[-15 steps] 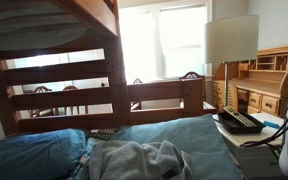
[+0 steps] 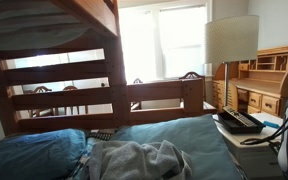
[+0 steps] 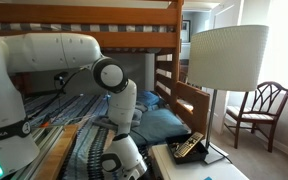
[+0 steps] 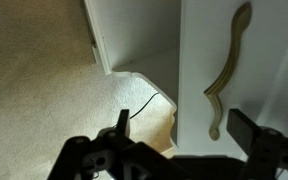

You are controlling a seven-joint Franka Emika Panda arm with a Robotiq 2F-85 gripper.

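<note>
In the wrist view my gripper stands open, its two dark fingers wide apart at the bottom of the picture. Beyond the fingertips is a white furniture front (image 4: 199, 75) that looks like a drawer or cabinet face. It carries a curved bronze handle (image 4: 224, 70), nearer the right finger; no contact with the handle is clear. Exterior view 2 has the white arm (image 3: 124, 157) reaching low beside the white nightstand (image 3: 184, 170), its fingers hard to make out there. Exterior view 1 does not show the gripper.
A lamp (image 3: 226, 58) and a black tray (image 3: 189, 146) stand on the nightstand. The bunk bed's blue bedding (image 2: 174, 135) lies alongside, with a grey blanket (image 2: 139, 160) on it. Beige carpet (image 4: 34, 100) is open at the left of the wrist view.
</note>
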